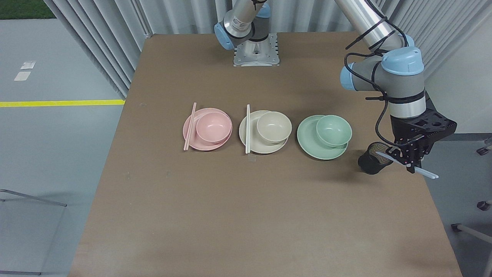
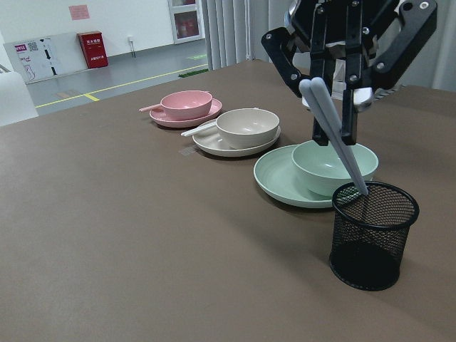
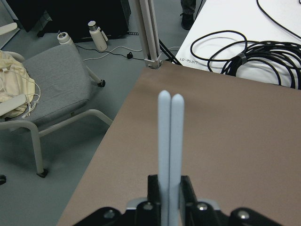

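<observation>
A pair of pale chopsticks (image 2: 324, 114) (image 3: 163, 141) is held in my gripper (image 2: 335, 128), shut on them, slanting with their lower tips at the rim of a black mesh holder (image 2: 367, 253) (image 1: 374, 161) at the table's right edge. In the wrist view the pair points up between the fingers. A green bowl (image 1: 334, 129) sits on a green plate (image 1: 313, 143) just left of the holder.
A cream bowl (image 1: 274, 125) and pink bowl (image 1: 213, 126) sit on plates with chopsticks (image 1: 190, 127) beside them. My arm's base (image 1: 240, 27) stands at the back. The front table (image 1: 258, 212) is clear.
</observation>
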